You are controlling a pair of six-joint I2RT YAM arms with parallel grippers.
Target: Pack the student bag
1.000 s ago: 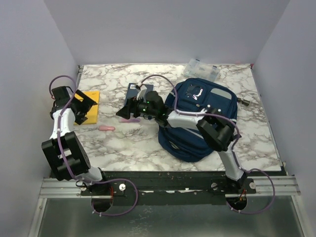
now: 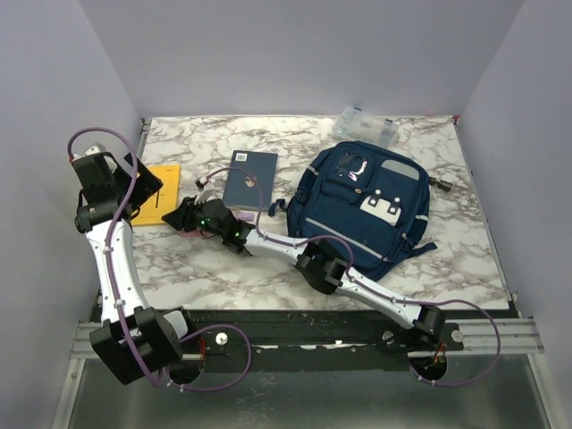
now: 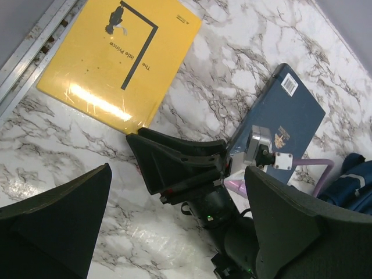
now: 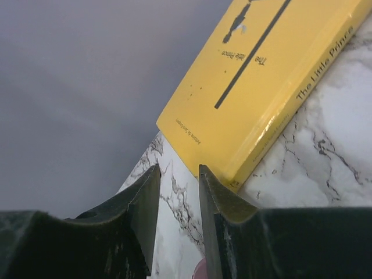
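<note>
The yellow book, The Little Prince, lies flat at the table's left. Above it my left gripper stands open and empty; its fingers are wide apart in the left wrist view. My right gripper reaches to the book's lower right corner. In the right wrist view its fingers show a narrow gap, with a bit of pink low between them; whether they grip it cannot be seen. One pink item lies under that gripper, another beside its wrist. The navy bag lies flat at right.
A dark blue book lies near the table's middle. A clear case sits at the bag's upper edge and a small dark item to its right. My right arm crosses the bag's lower part. The table front is partly clear.
My right gripper has moved left and toward the front, from beside the blue book to over the left pink item. The left gripper has shifted slightly left, still over the yellow book.
</note>
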